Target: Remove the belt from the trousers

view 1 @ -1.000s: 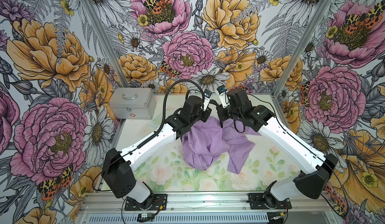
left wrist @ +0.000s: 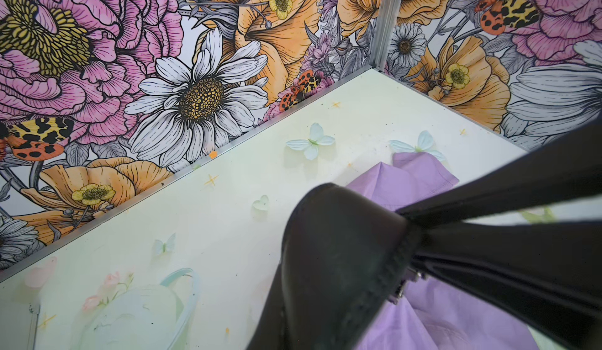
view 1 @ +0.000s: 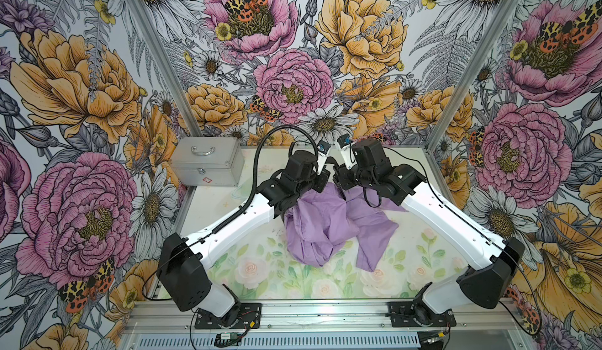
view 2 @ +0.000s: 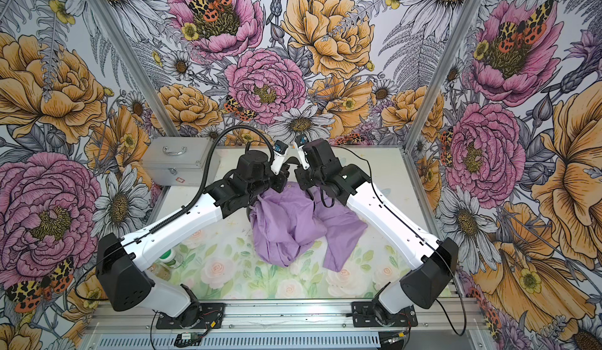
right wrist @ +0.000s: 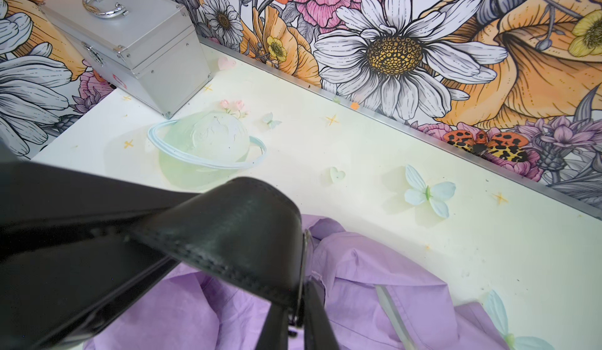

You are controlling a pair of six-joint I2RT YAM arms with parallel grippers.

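Purple trousers (view 1: 323, 221) lie crumpled on the table beneath both arms. The black belt (left wrist: 341, 249) arches in the air between my grippers and looms large in both wrist views, where the same belt (right wrist: 244, 230) shows stitched edges and metal at its end. Over the waist area, my left gripper (view 1: 324, 179) is shut on the belt; the strap hides most of its fingertips in the left wrist view. My right gripper is shut on the belt close to that metal part. Whether any strap still runs through the trouser loops is hidden.
A silver case (view 1: 207, 161) stands at the back left of the table. A jar with a green lid (view 2: 169, 257) sits at the front left. The printed tabletop (view 1: 250, 274) is clear in front of the trousers and to the right.
My right gripper has shifted slightly left, toward the left one, within the last second. The left arm and the trousers look nearly still.
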